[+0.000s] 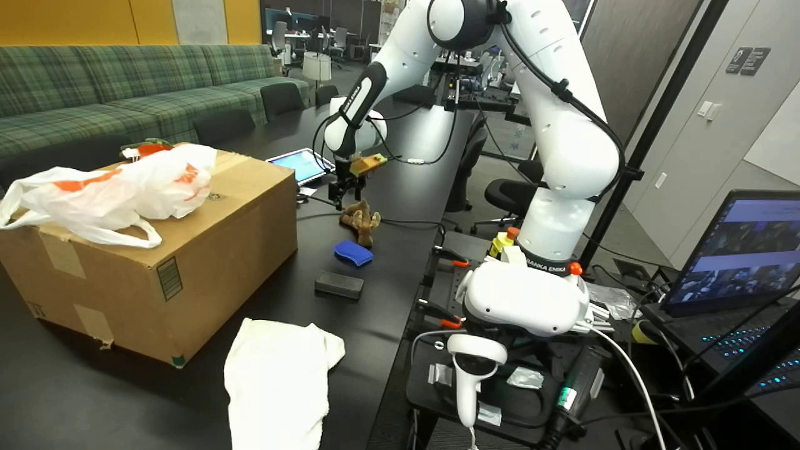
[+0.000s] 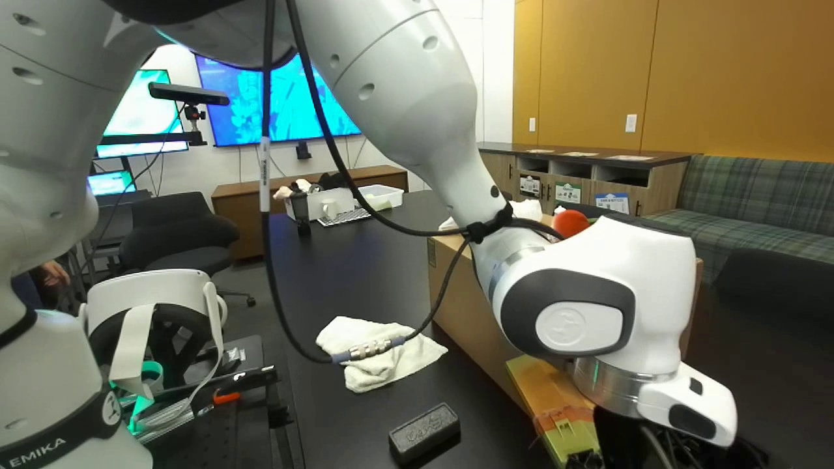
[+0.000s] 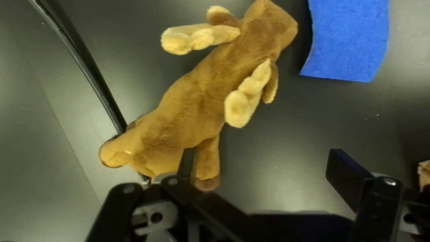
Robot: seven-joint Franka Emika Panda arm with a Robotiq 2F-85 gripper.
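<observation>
A brown plush toy with pale antlers (image 3: 193,103) lies on the dark table, its rear end over a black cable (image 3: 92,76). In the wrist view my gripper stands open, its fingers wide apart. One finger overlaps the toy's rear leg in that view; the other is over bare table, and nothing is held between them. From exterior view 1 the gripper (image 1: 347,196) is just behind and above the toy (image 1: 361,222). In exterior view 2 the arm's wrist hides the toy and the fingers.
A blue sponge (image 1: 353,252), a dark eraser block (image 1: 339,285) and a white cloth (image 1: 281,382) lie nearer on the table. The big cardboard box (image 1: 240,225) stands to the left, and a tablet (image 1: 304,165) lies behind it. Bare tabletop surrounds the toy except for the blue sponge and black cable beside it.
</observation>
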